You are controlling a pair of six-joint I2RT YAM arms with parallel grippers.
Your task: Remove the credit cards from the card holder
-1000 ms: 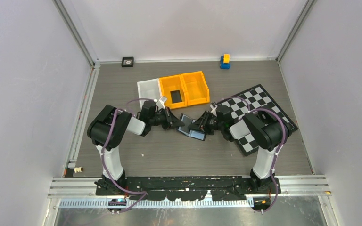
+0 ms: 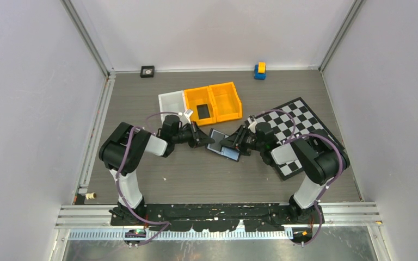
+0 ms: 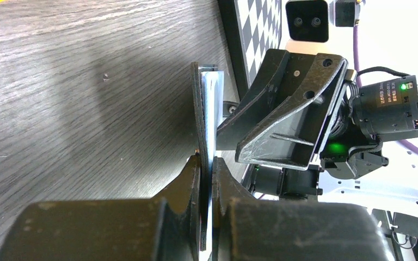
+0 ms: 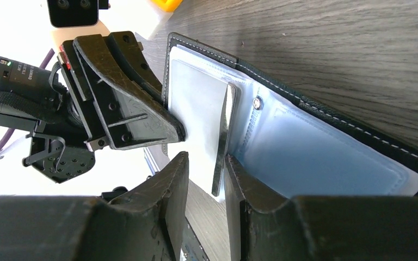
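Note:
The opened card holder (image 2: 227, 153), dark-edged with clear light-blue sleeves (image 4: 315, 152), is held between the two arms above the grey table. My left gripper is shut on its end, which appears edge-on in the left wrist view. In the right wrist view, a white card-like insert (image 4: 195, 109) with a dark strip along its edge lies in the holder. My right gripper is part open, its fingertips at that strip; whether anything is between them is unclear.
Orange bins (image 2: 226, 98) and a white bin (image 2: 170, 100) stand behind the holder. A checkered board (image 2: 310, 114) lies to the right. A blue-and-yellow object (image 2: 259, 75) and a small black box (image 2: 147, 71) sit at the back. A small cream-coloured object lies near the front left edge of the table.
The right arm has shifted slightly, its elbow moving rightward. The left gripper and holder have moved very little.

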